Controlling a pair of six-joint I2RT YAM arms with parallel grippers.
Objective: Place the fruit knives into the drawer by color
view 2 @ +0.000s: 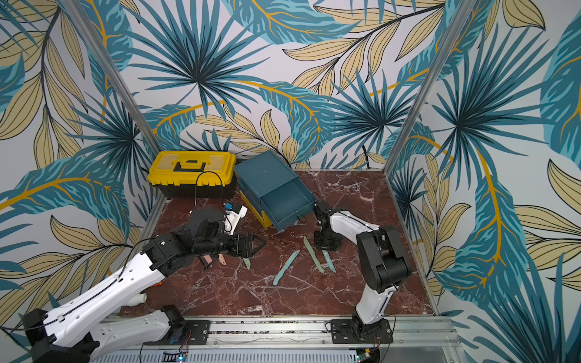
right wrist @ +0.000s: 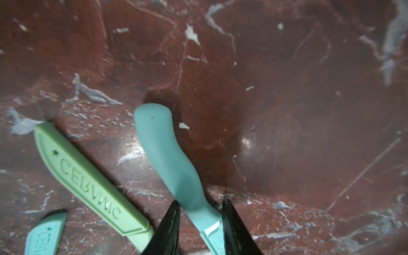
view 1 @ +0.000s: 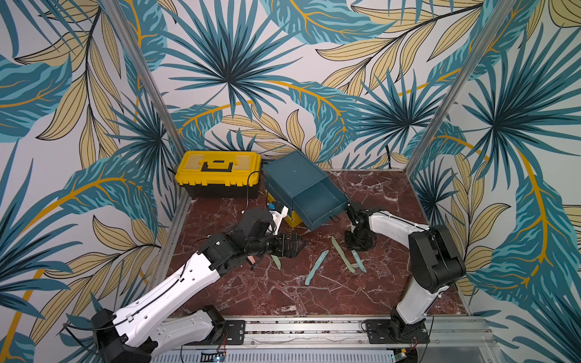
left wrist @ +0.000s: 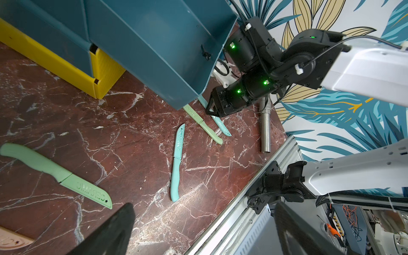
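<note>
My right gripper has its fingers on either side of a turquoise knife (right wrist: pixel 155 140), where handle meets blade cover; it is part open, and the knife lies on the table. Left of that knife lies a green knife (right wrist: pixel 91 187). Another turquoise knife (left wrist: pixel 176 165) rests mid-table. A second green knife (left wrist: pixel 82 187) and a pink knife (left wrist: pixel 12 238) show at the left. My left gripper stands open above the table, empty. The teal drawer (view 1: pixel 320 205) is pulled out toward the front right; part of its inside shows in the left wrist view.
A yellow-lidded toolbox (view 1: pixel 218 169) stands at the back left, beside the teal cabinet (view 1: pixel 293 172). The drawer's front corner hangs close to the right gripper. The marble table (view 1: pixel 339 296) is bare along the middle of the front.
</note>
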